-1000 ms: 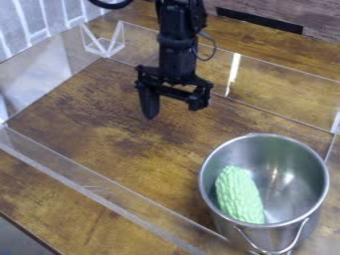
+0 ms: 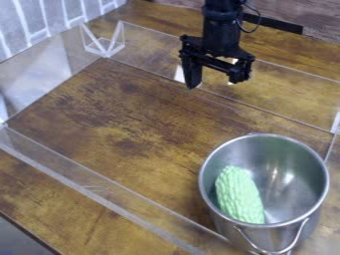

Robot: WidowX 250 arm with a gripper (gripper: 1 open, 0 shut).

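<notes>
My black gripper hangs at the top centre of the camera view, over the back part of the wooden floor, with its fingers apart and nothing seen between them. A steel pot with a wire handle stands at the lower right. Inside it lies a pale green, textured oblong object, leaning along the pot's left side. The gripper is well apart from the pot, above and behind it.
Clear low walls border the wooden work area, whose middle and left are bare. A white slatted structure stands at the top left.
My gripper has moved up in the view and to the right, toward the back of the area. The pot and green object have stayed in place.
</notes>
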